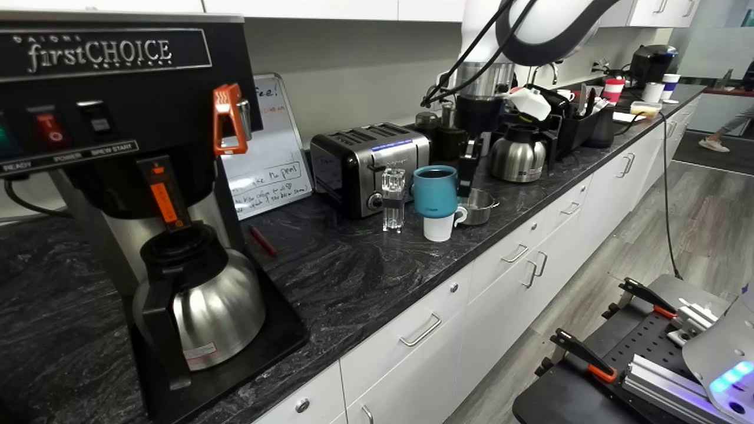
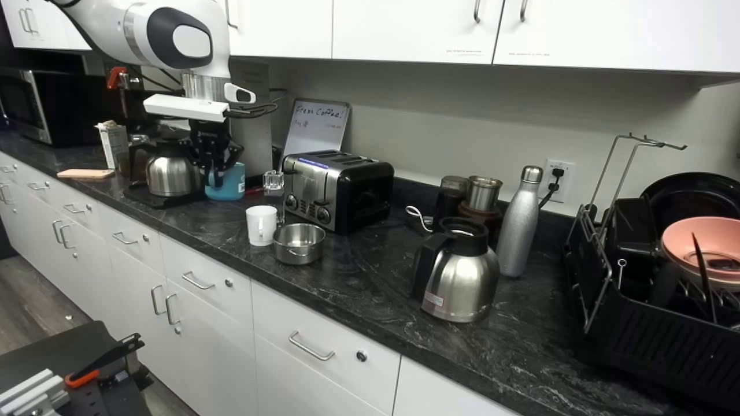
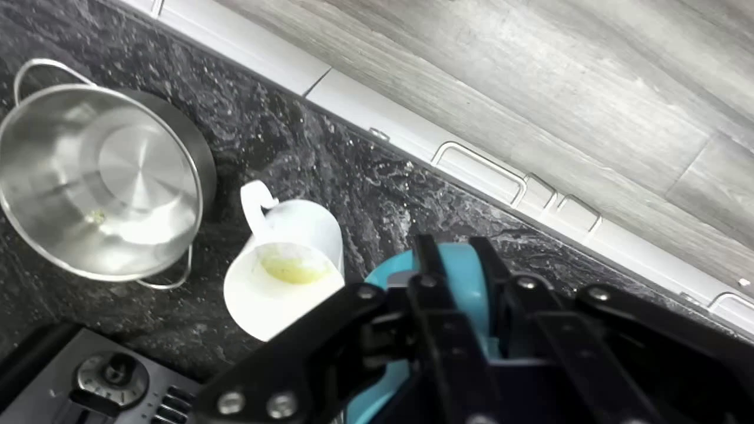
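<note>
A teal mug (image 1: 436,192) with dark contents is held upright above the counter. In exterior view 1 it overlaps the upper part of a white mug (image 1: 438,228); exterior view 2 shows the teal mug (image 2: 226,186) to the left of the white one (image 2: 261,225), apart from it. My gripper (image 2: 216,181) points down and is shut on the teal mug's handle side. From the wrist, the black fingers (image 3: 432,272) cover much of the teal mug (image 3: 466,282); the handle itself is mostly hidden. Some yellowish residue shows inside the white mug (image 3: 283,282).
A steel pot (image 3: 106,184) stands beside the white mug. Behind are a toaster (image 2: 340,188) and a clear glass item (image 1: 393,201). The coffee maker's carafe (image 1: 219,311) stands nearer exterior view 1. Bare counter (image 1: 339,282) lies between carafe and mugs.
</note>
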